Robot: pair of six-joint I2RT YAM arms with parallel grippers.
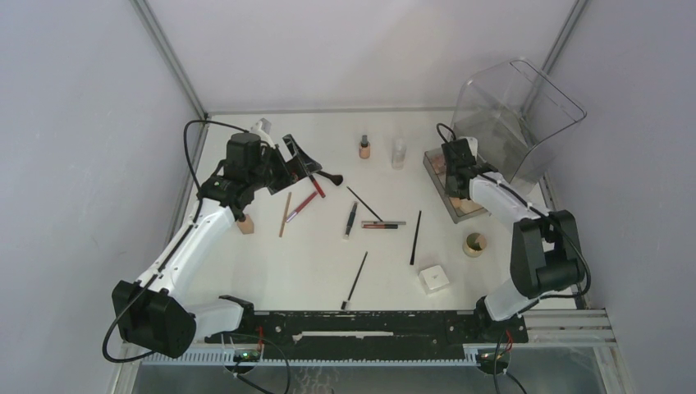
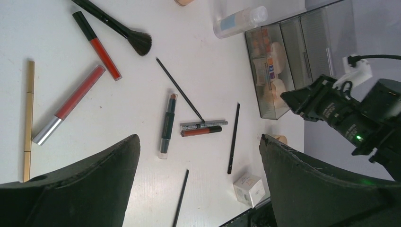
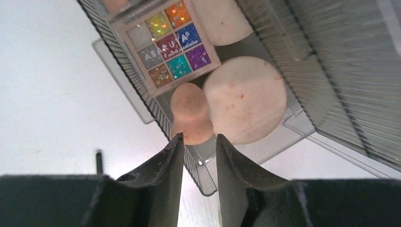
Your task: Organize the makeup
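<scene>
A clear organizer (image 1: 446,205) with its lid tilted up stands at the right, holding sponges (image 3: 243,99), a glitter palette (image 3: 168,47) and a peach blender (image 3: 191,113). My right gripper is over it by the blender, fingertips slightly parted, nothing visibly held. My left gripper hangs open and empty over the left side. Loose on the table are lip glosses (image 2: 75,104), a fluffy brush (image 2: 137,41), thin brushes (image 1: 417,238), pencils (image 2: 28,118), a stick (image 2: 168,125), a foundation bottle (image 1: 364,149) and a clear bottle (image 1: 399,154).
A white box (image 1: 434,278) sits at the front right, below a small round container (image 1: 474,245). A peach item (image 1: 244,225) lies at the far left, partly under the left arm. The middle of the table has gaps between the scattered items.
</scene>
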